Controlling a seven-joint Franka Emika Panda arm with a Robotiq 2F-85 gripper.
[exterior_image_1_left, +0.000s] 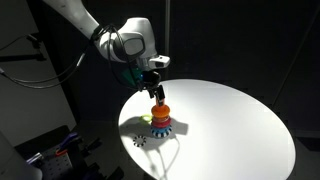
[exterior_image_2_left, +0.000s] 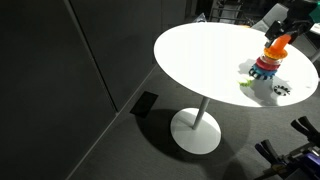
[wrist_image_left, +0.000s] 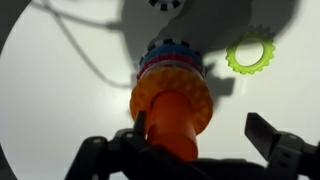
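A stack of toy rings stands on the white table, with an orange ring (exterior_image_1_left: 160, 112) on top, reddish ones below and a blue toothed ring (exterior_image_1_left: 161, 132) at the bottom. From its top rises an orange post (wrist_image_left: 172, 115). Directly above the stack, my gripper is open, its fingers (wrist_image_left: 262, 132) wide apart. In the wrist view the post stands close to the left finger; whether they touch I cannot tell. Lying flat beside the stack are a green toothed ring (wrist_image_left: 234, 52) and a black-and-white toothed ring (exterior_image_2_left: 281, 91).
The round white table (exterior_image_1_left: 240, 130) is bare across most of its surface. Its single leg (exterior_image_2_left: 198, 110) stands on a round white foot. Past the table's edge lies grey floor.
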